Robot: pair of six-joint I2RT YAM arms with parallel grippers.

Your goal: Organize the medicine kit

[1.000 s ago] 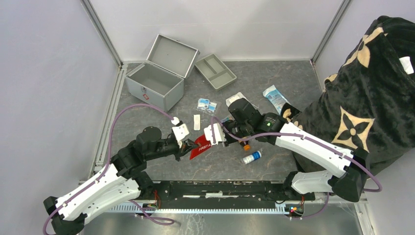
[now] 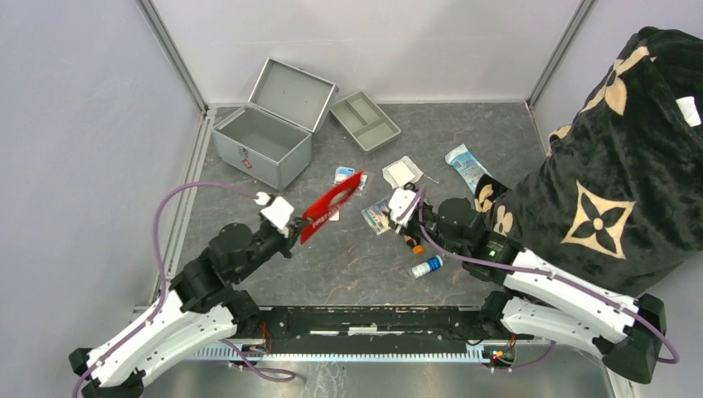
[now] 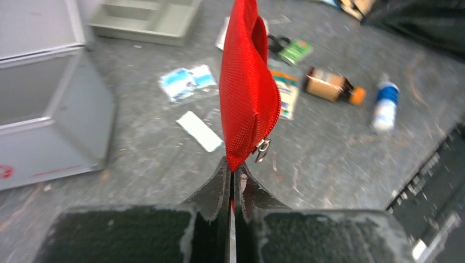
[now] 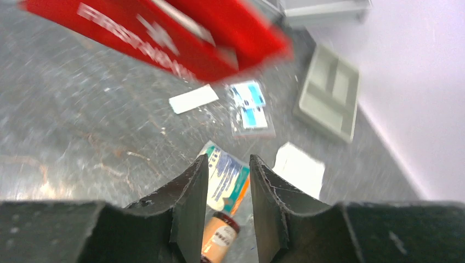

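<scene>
My left gripper is shut on the red first aid pouch, raised over the floor mid-view. My right gripper is part open, pointing down over a blue packet and a brown bottle, nothing visible between its fingers. The open silver case stands at the back left, with the compartment tray to its right. Small blue packets, a white strip, scissors, a white bottle and a gauze pad lie loose on the floor.
A dark patterned blanket fills the right side. A long blue packet lies beside it. The floor between case and left arm is clear.
My left gripper has lifted the red pouch up and toward the back left. My right gripper has moved away from the pouch, to the right.
</scene>
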